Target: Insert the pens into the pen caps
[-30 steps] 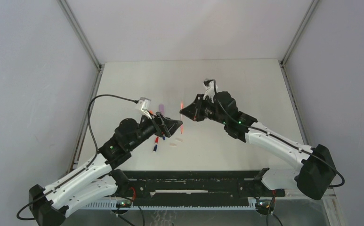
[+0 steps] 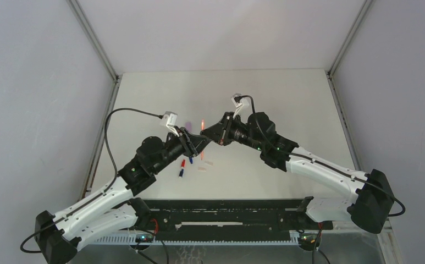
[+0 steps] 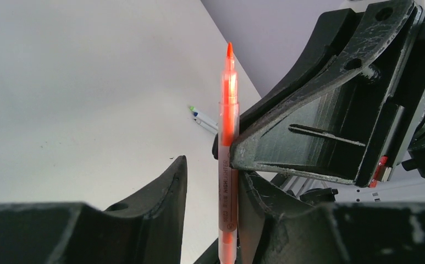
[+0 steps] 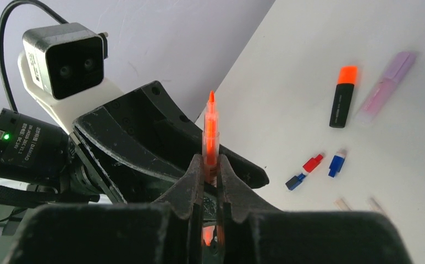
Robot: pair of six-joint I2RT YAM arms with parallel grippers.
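A slim clear-barrelled orange pen (image 3: 227, 165) stands upright in the left wrist view, its bare orange tip at the top. My right gripper is shut on this pen, gripping it around the middle. My left gripper is open, its fingers either side of the pen's lower part; a gap shows on the left, and the pen is close to the right-hand finger (image 3: 249, 203). On the table, the right wrist view has a black highlighter (image 4: 342, 102) with an orange cap, a pink-purple highlighter (image 4: 387, 85) and a small blue piece (image 4: 337, 163).
A small red-and-blue marker (image 4: 304, 171) and pale strips (image 4: 377, 206) lie on the table. Thin white pens (image 3: 204, 121) with green and blue ends appear behind the right gripper. Both grippers are very close together; the back of the table (image 2: 160, 91) is bare.
The right gripper has moved left with the orange pen, closing the distance to the left gripper. The left arm has shifted only slightly.
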